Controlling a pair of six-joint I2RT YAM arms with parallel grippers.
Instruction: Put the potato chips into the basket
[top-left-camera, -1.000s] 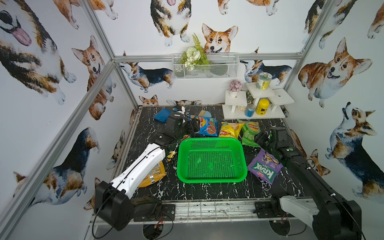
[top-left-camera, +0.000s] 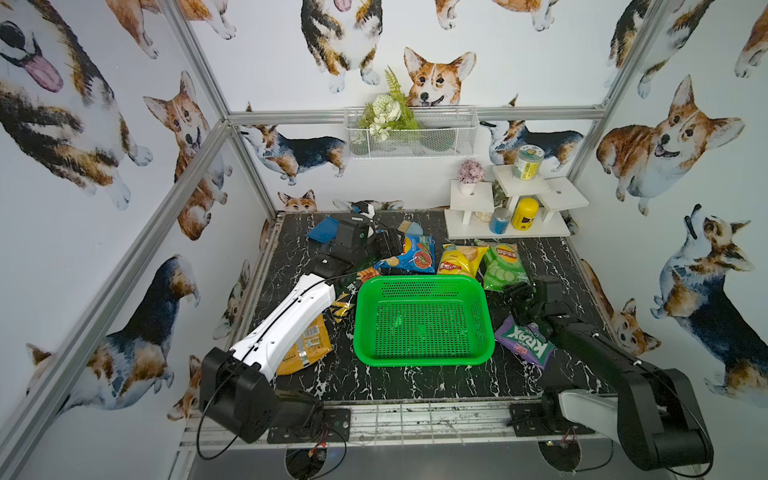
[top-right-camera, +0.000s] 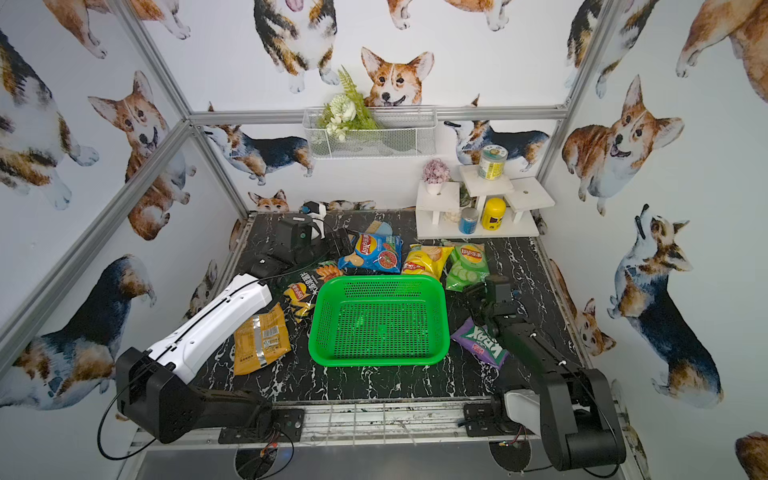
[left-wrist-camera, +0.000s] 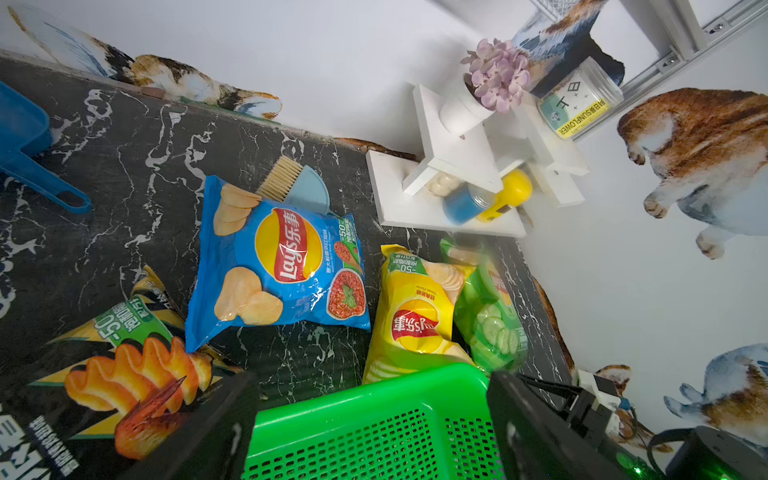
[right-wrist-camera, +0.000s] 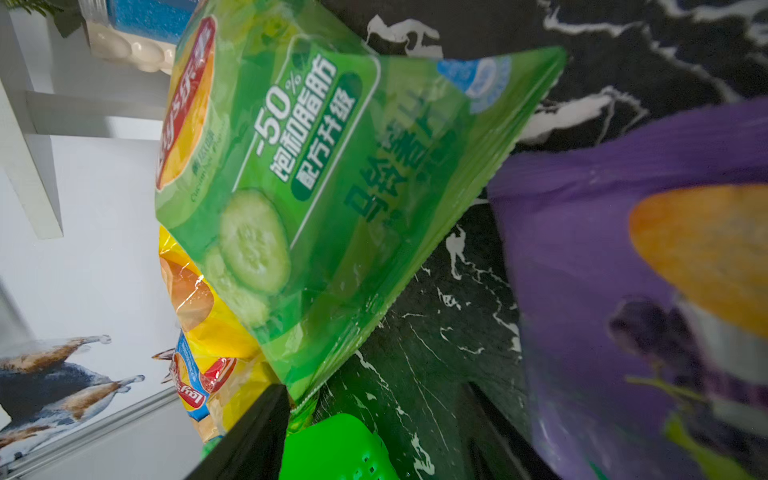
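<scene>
The empty green basket (top-left-camera: 424, 321) sits mid-table. Behind it lie blue (left-wrist-camera: 276, 260), yellow (left-wrist-camera: 416, 316) and green (right-wrist-camera: 320, 168) chip bags. A black bag with an orange picture (left-wrist-camera: 136, 368) is to its left, and a golden-brown bag (top-right-camera: 262, 340) nearer the front. On the right, a purple bag (right-wrist-camera: 616, 280) lies partly covered by my right arm. My left gripper hangs open near the blue bag, nothing between its fingers. My right gripper is open, empty, beside the green and purple bags.
A white shelf (top-left-camera: 505, 225) with jars and a flower pot stands at the back right. A blue dustpan (left-wrist-camera: 20, 132) and a small brush (left-wrist-camera: 280, 177) lie at the back. Bare table shows along the front.
My right gripper has moved toward the front, now covering part of the purple bag. The left gripper has shifted slightly toward the back. The bags and basket appear unmoved.
</scene>
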